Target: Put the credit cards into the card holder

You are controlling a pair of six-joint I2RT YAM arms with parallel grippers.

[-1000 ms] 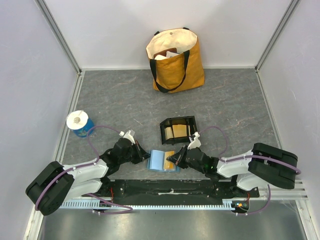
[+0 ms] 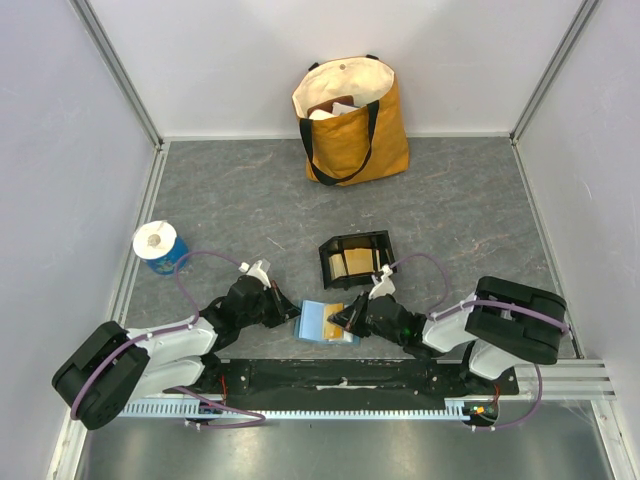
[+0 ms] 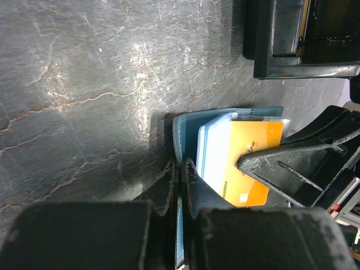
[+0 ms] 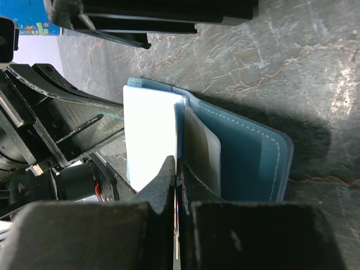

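The blue card holder (image 2: 311, 321) lies open near the front edge of the table, its clear sleeves and a white page showing. My left gripper is shut on its left edge. A yellow card (image 3: 256, 147) stands against the sleeves in the left wrist view, partly covered by a finger of my right gripper (image 2: 345, 318). The right gripper is shut, with a thin card edge showing between its fingers in the right wrist view. How deep the card sits in a sleeve is hidden.
A black tray (image 2: 327, 262) with more yellow cards stands just behind the holder. A blue and white roll (image 2: 161, 248) is at the left, and a mustard bag (image 2: 345, 140) at the back. Table between them is clear.
My right arm has shifted a little to the left, its fingers and the yellow card coming closer over the holder. The left arm and holder have stayed put.
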